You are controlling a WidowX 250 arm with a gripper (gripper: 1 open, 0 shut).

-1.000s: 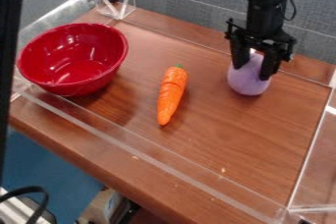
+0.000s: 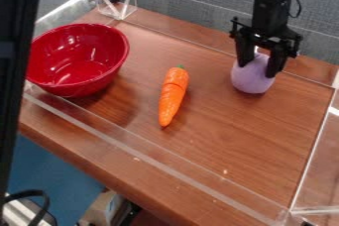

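Observation:
My black gripper (image 2: 260, 57) hangs from the top at the back right, its fingers down around a round purple object (image 2: 252, 79) that rests on the wooden table, perhaps an eggplant. Whether the fingers grip it firmly is hard to tell. An orange toy carrot (image 2: 172, 96) lies near the middle of the table, and a red bowl (image 2: 77, 83) sits at the left.
Clear low walls border the wooden table (image 2: 212, 151), with a grey panel behind. The front right of the table is bare. A blue floor (image 2: 59, 166) shows beyond the left edge.

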